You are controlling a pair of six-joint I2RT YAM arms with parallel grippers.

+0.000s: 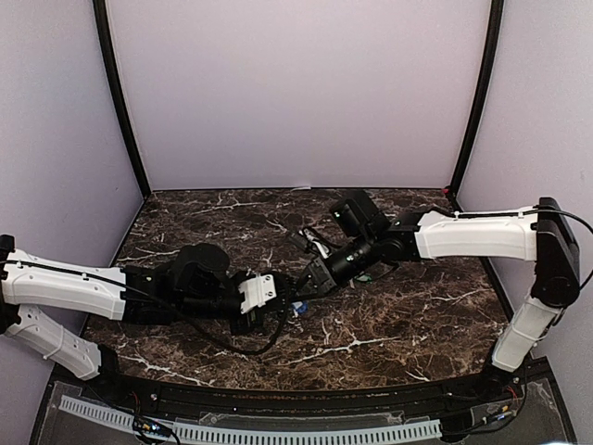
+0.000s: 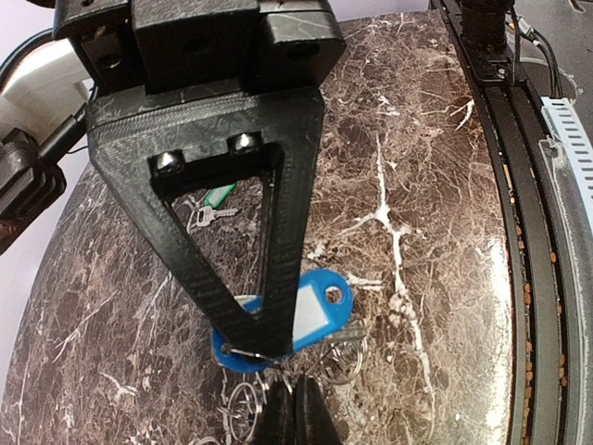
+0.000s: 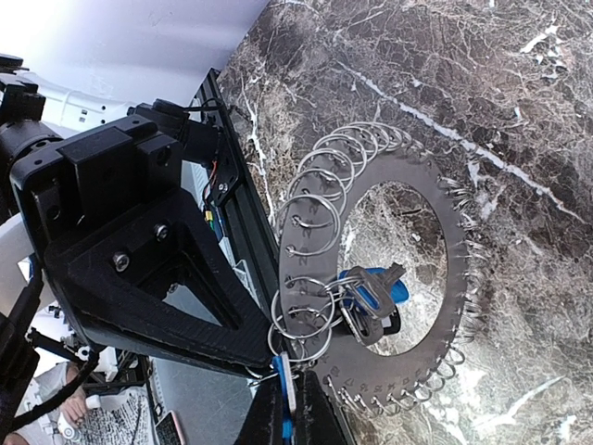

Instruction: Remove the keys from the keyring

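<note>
My left gripper is shut on the keyring, a grey oval plate (image 3: 451, 232) lined with many small wire rings, held near its rim. A blue tag (image 2: 320, 315) shows by the crossing fingers in the left wrist view. The right gripper is shut on a thin blue tag edge (image 3: 285, 371) close to the rings. Metal keys (image 3: 371, 301) hang inside the oval with another blue tag part (image 3: 398, 289). The two grippers meet near the middle in the top view, where their tips hide most of the keyring.
A green tag (image 2: 220, 195) and a loose key (image 2: 215, 216) lie on the dark marble table (image 1: 371, 343), behind the grippers in the left wrist view. Bare table surrounds the arms. A black rail (image 2: 523, 232) runs along the front edge.
</note>
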